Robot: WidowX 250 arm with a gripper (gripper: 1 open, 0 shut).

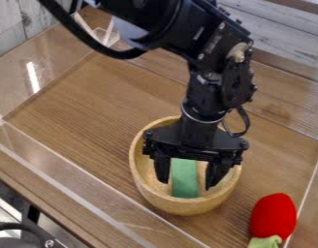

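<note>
My black gripper (188, 151) hangs low over a tan bowl (189, 201) near the middle of the view, its two fingers spread apart at the bowl's rim height. Below and between them a green object (184, 181) lies in the bowl, partly hidden by the gripper. Nothing shows held between the fingertips.
A red object with a green end (274, 217) lies on the wooden table (78, 116) at the lower right, just beside the bowl. The table's left part is clear. Its front edge runs along the lower left.
</note>
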